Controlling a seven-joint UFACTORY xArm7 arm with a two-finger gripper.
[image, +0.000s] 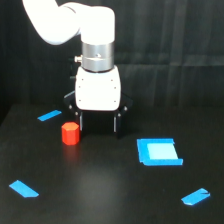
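A red block (70, 133) stands on the black table at the left of the camera view. My gripper (99, 126) hangs just right of it and a little higher in the picture, with its two dark fingers apart and nothing visible between them. A square outlined in blue tape (142, 152), with a pale middle, lies on the table to the right.
Blue tape strips lie at the back left (49, 115), front left (24, 188) and front right (195, 197). The front and middle of the black table are otherwise clear. A dark curtain hangs behind.
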